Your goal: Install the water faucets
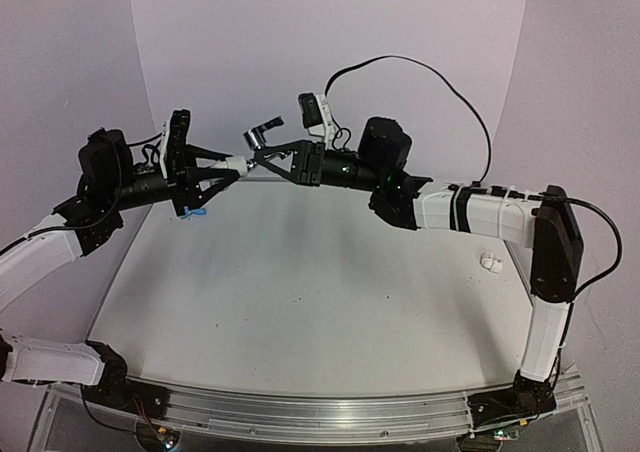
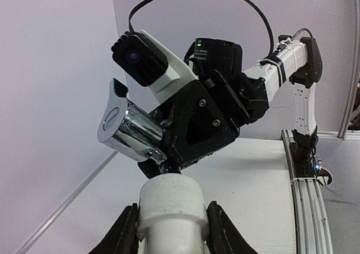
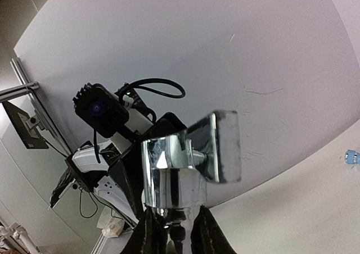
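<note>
In the top view, my left gripper (image 1: pixel 231 166) is shut on a white pipe fitting (image 1: pixel 239 164), whose rounded end rises between the black fingers in the left wrist view. A chrome faucet (image 3: pixel 174 172) with a flat lever handle is clasped by my right gripper (image 1: pixel 267 160). Above the table, the faucet's narrow end points at the mouth of the fitting, and the two meet or nearly meet. Whether the thread sits inside the fitting cannot be told, since fingers and fitting hide the joint.
A blue faucet-like piece (image 1: pixel 194 213) lies at the table's far left, partly near the left gripper's underside. Another small white fitting (image 1: pixel 491 262) rests near the right edge. Most of the white table (image 1: pixel 310 302) between is bare.
</note>
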